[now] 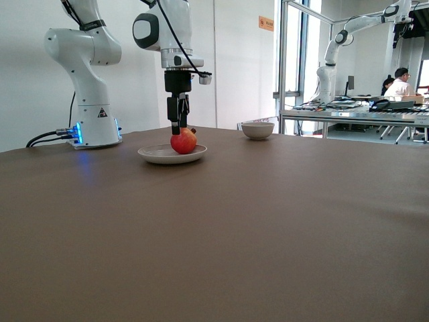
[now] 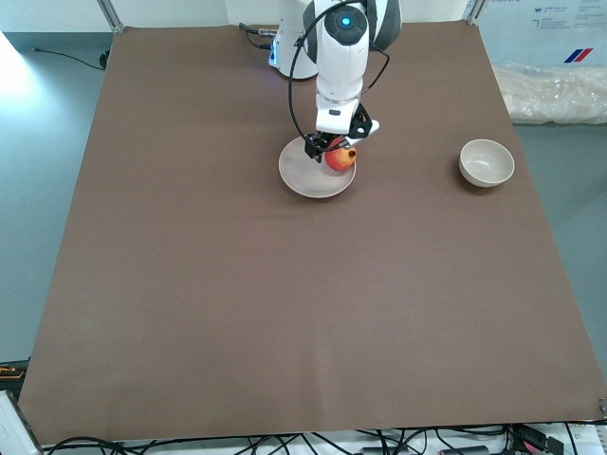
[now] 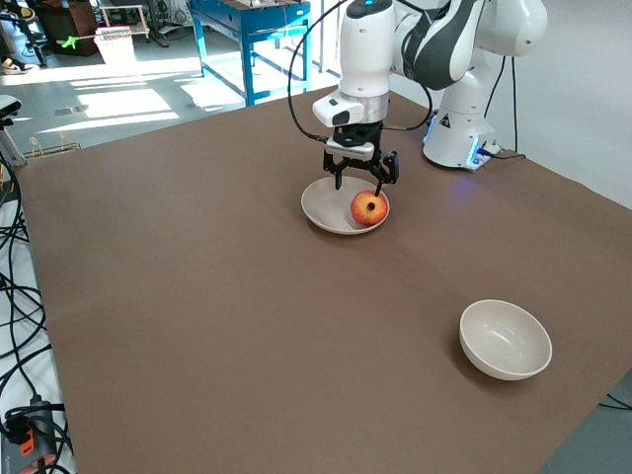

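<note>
A red pomegranate [image 2: 341, 159] [image 1: 184, 142] [image 3: 369, 208] sits on a pale shallow plate [image 2: 298, 171] [image 1: 151, 153] [image 3: 323, 204] near the arm's base. The black gripper [image 3: 357, 186] is low over the plate, its fingers pointing down beside and around the fruit's top; in the right view they look parted. Whether the fingers touch the fruit is unclear. A white bowl [image 2: 487, 161] [image 1: 257, 129] [image 3: 505, 339] stands empty, apart from the plate.
The brown table [image 2: 303, 294] is otherwise clear, with wide free room in front of the plate. The white arm base [image 3: 454, 138] stands behind the plate, with cables running from it. More cables lie beyond the table's edge.
</note>
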